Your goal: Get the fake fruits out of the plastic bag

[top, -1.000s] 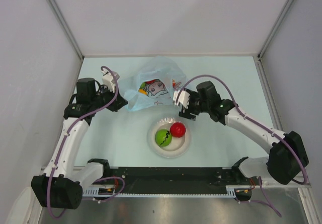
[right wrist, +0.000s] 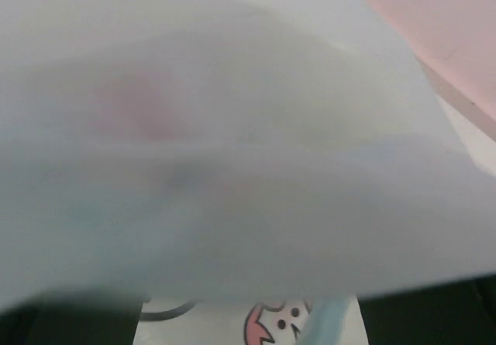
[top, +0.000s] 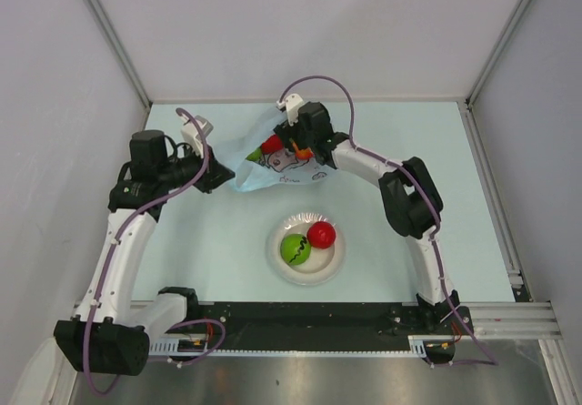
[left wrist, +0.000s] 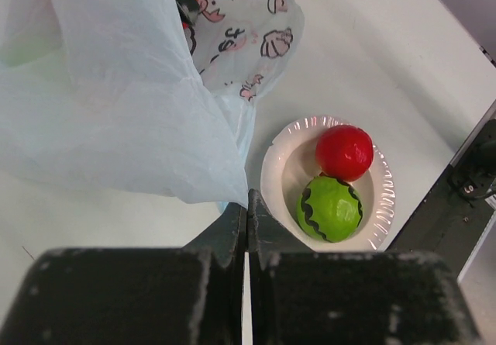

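Note:
The pale plastic bag [top: 273, 175] holds red, orange and green fake fruits [top: 305, 153], faint through the plastic in the right wrist view. My left gripper is shut at the bag's lower edge, pinching its thin plastic. My right gripper [top: 290, 134] is inside the bag's opening over the fruits; in its wrist view the bag covers most of the frame, and whether it holds a fruit is hidden.
A paper plate [top: 293, 273] in front of the bag holds a red fruit [top: 321, 234] and a green fruit [top: 295, 249]. The white table is clear at the right and front left.
My right arm has moved from beside the plate up and back into the bag. The left arm has shifted slightly upward, keeping at the bag's edge.

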